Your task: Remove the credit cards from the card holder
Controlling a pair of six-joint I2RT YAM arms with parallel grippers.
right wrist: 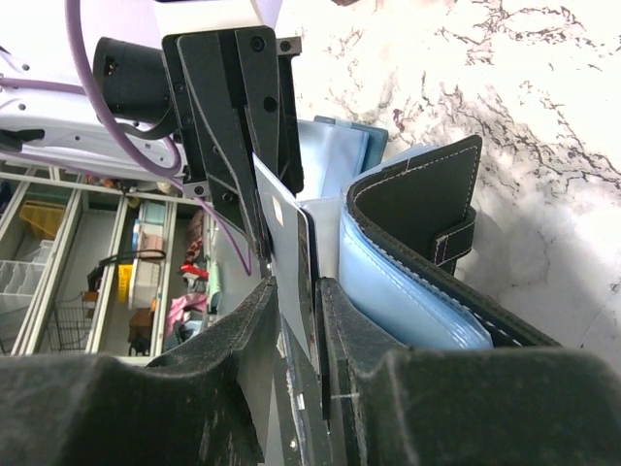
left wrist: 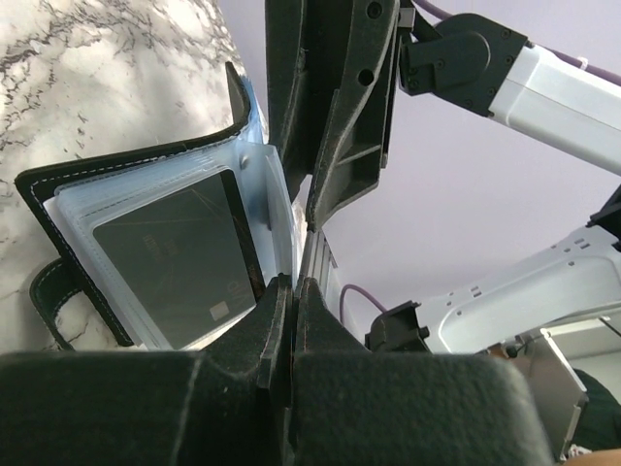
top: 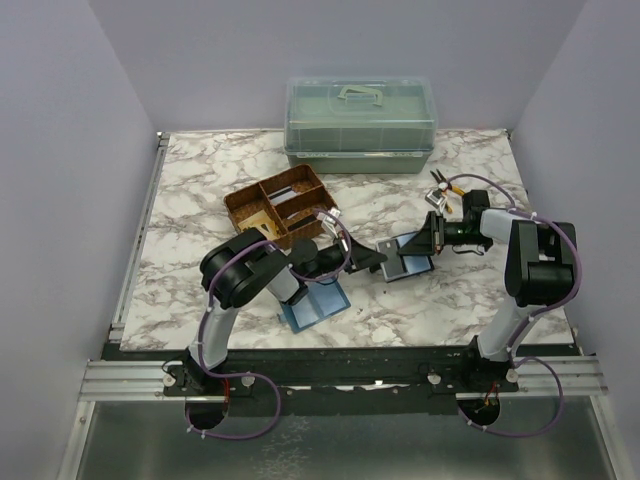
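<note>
The card holder (top: pixel 405 262) lies open between both grippers on the table; its clear blue sleeves and black leather cover show in both wrist views, with a dark card (left wrist: pixel 175 254) behind plastic. My left gripper is shut at the edge of the sleeves; whether it pinches one is hard to tell. My right gripper reaches into the holder, fingers close around the edge of a grey card (right wrist: pixel 286 233) standing out from the sleeves; whether it grips it is unclear.
A brown compartment box (top: pixel 272 205) stands back left, a clear lidded container (top: pixel 360 130) at the back, scissors (top: pixel 448 183) at the back right. A blue flat item (top: pixel 315 308) lies under the left arm. The front right is clear.
</note>
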